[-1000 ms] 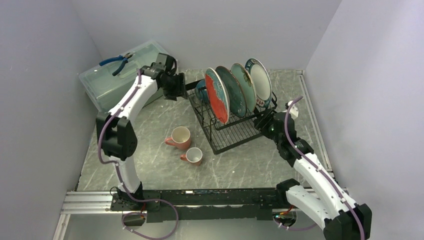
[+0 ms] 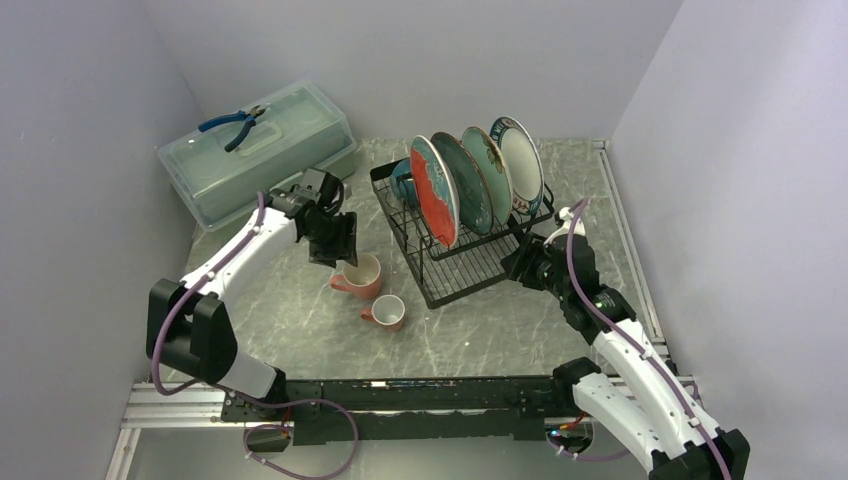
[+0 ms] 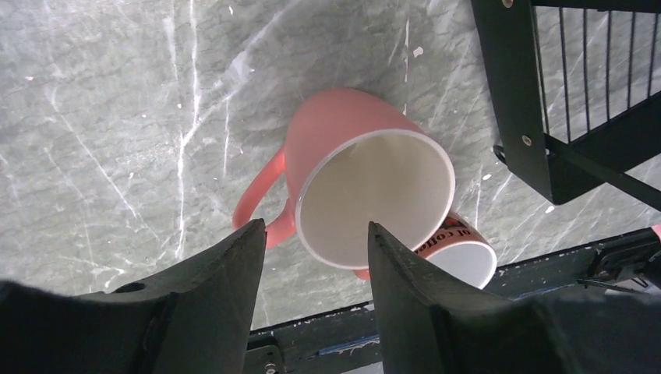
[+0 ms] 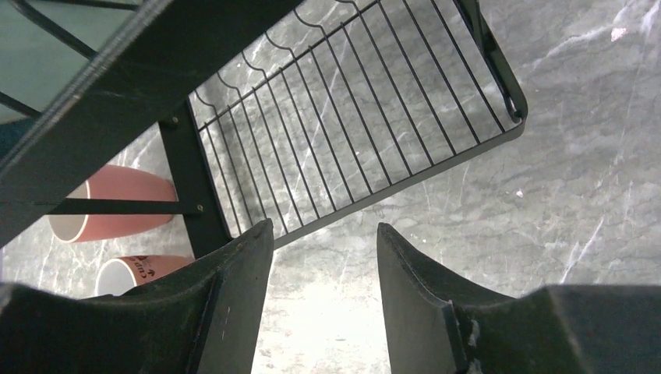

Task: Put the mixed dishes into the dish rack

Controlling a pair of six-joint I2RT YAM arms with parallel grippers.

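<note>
Several plates, among them a red-and-teal one [image 2: 436, 192], stand on edge in the black dish rack [image 2: 460, 280], with a blue item behind them. Left of the rack are a pink mug [image 2: 362, 280] and a smaller printed mug [image 2: 388, 314]. My left gripper is open just above the pink mug, whose handle shows near its left finger in the left wrist view. My right gripper is open at the rack's right front, over its lower wire tray, with nothing between its fingers.
A lidded plastic box [image 2: 250, 160] with blue-handled pliers [image 2: 236, 120] on top sits at the back left. Walls close in the back and sides. Bare counter [image 2: 480, 340] lies in front of the rack.
My left arm has moved forward from beside the rack's back left to over the pink mug. My right gripper has shifted slightly toward the front.
</note>
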